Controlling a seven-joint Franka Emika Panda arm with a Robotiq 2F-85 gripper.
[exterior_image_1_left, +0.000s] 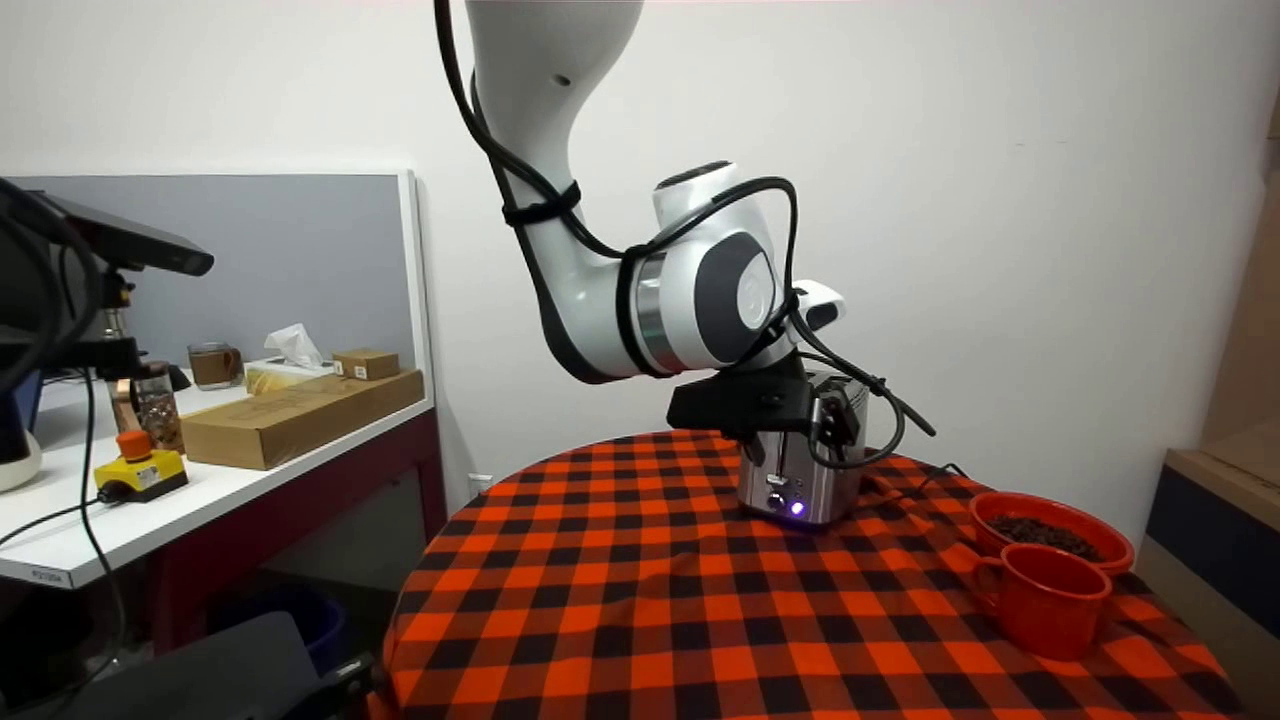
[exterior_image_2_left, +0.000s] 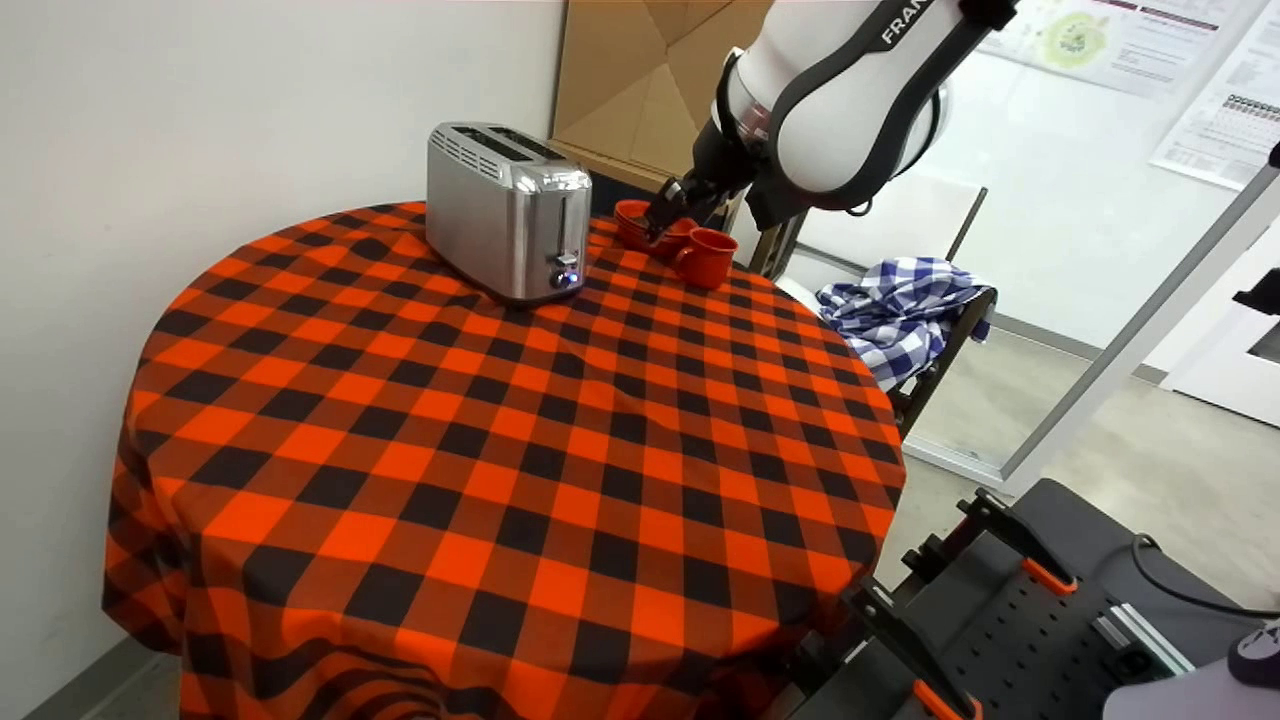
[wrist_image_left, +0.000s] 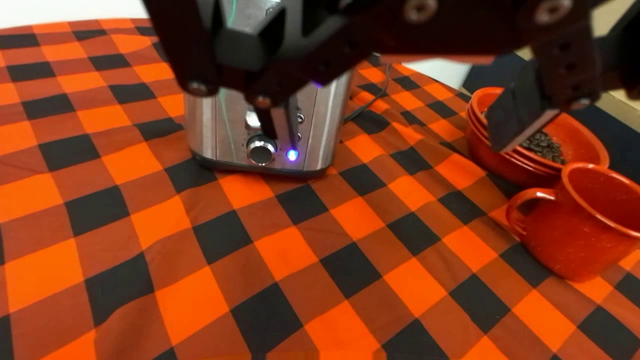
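A silver two-slot toaster stands on the table. In the wrist view its lower front shows a dial and a lit blue-violet button. My gripper is open, its two fingers wide apart and the tablecloth visible between them. The left finger overlaps the toaster front in that view, while the other overlaps the bowl. From exterior view 1, the gripper covers the toaster's upper front; exterior view 2 shows it off to the toaster's right. Whether a finger touches the toaster, I cannot tell.
A red mug stands beside stacked red bowls holding dark beans, at the table's right side. The toaster's cord trails behind it. Most of the red-and-black checked tablecloth is bare.
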